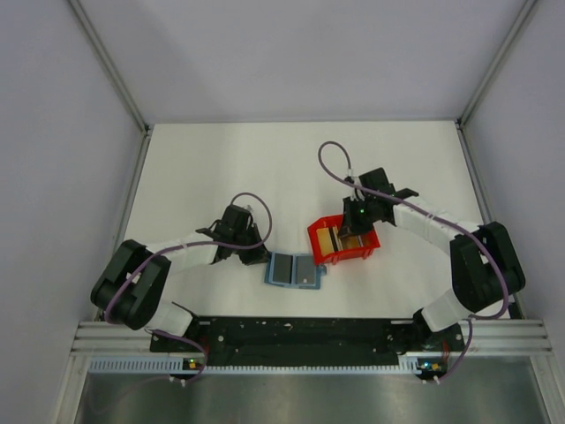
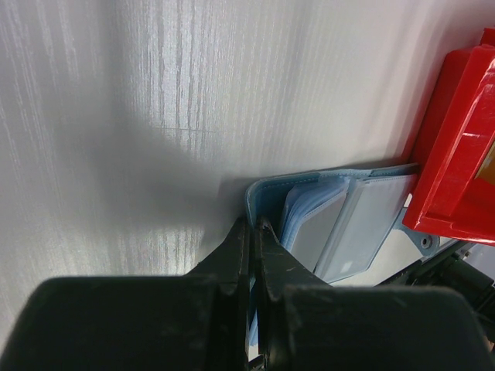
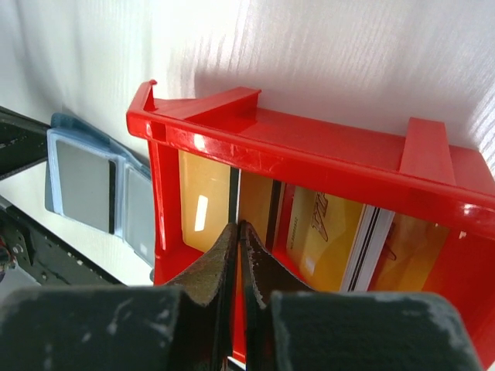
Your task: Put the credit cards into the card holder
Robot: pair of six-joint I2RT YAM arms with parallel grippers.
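Note:
A blue card holder [image 1: 294,271] lies open on the table, its clear pockets showing grey. At its left edge my left gripper is shut on the thin blue border of the card holder [image 2: 313,176]. Several credit cards [image 3: 203,197], yellow, orange and white-edged, stand in a red tray [image 3: 309,154]. My right gripper is shut, its tips over the tray against the edges of the left-hand cards, with no card visibly pinched between them. In the top view the right gripper [image 1: 348,231] partly hides the cards.
The red tray [image 1: 320,253] sits immediately right of the card holder, close to its right edge. White table [image 1: 238,168] is bare behind both. A dark bar [image 1: 300,329] runs along the front edge.

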